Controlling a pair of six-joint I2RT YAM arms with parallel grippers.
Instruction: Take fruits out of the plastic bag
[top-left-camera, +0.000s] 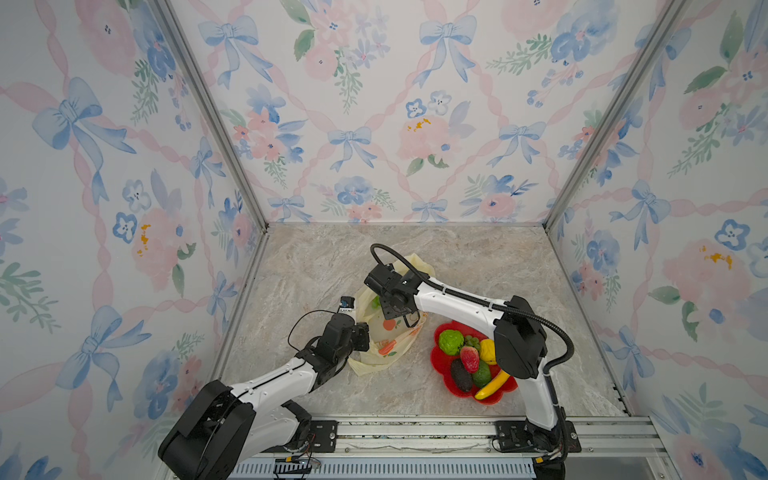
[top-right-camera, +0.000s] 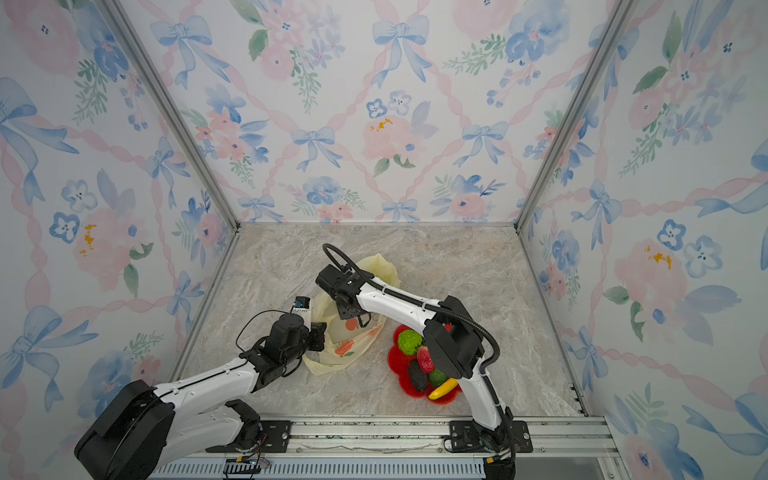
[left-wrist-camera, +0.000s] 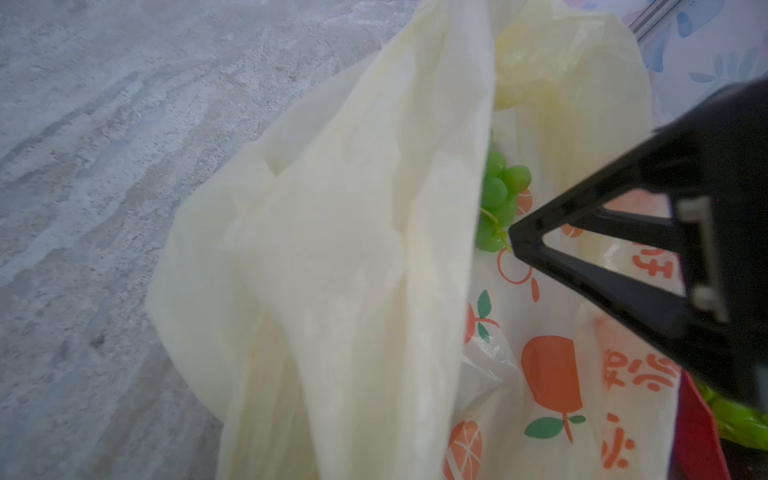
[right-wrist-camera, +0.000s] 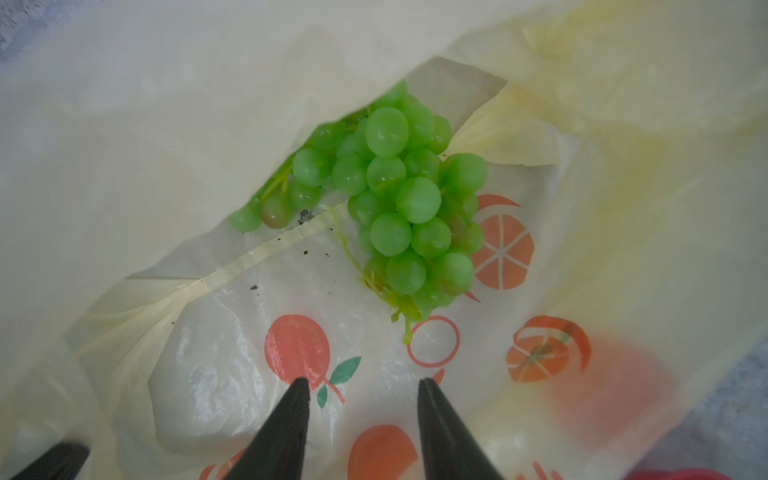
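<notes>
A pale yellow plastic bag (top-left-camera: 376, 356) lies open on the counter, holding green grapes (right-wrist-camera: 416, 208). My right gripper is over the bag's inside, fingers apart with nothing between them, just short of the grapes in the right wrist view; from above, its arm hides most of the bunch. My left gripper (top-left-camera: 361, 336) is at the bag's near-left side. In the left wrist view a black finger (left-wrist-camera: 608, 272) reaches across the bag beside the grapes, and a fold hides part of them.
A red flower-shaped tray (top-left-camera: 444, 360) at the near right holds a banana (top-left-camera: 492, 385), avocado, lettuce-like green fruit and other fruits. The counter behind and left of the bag is clear.
</notes>
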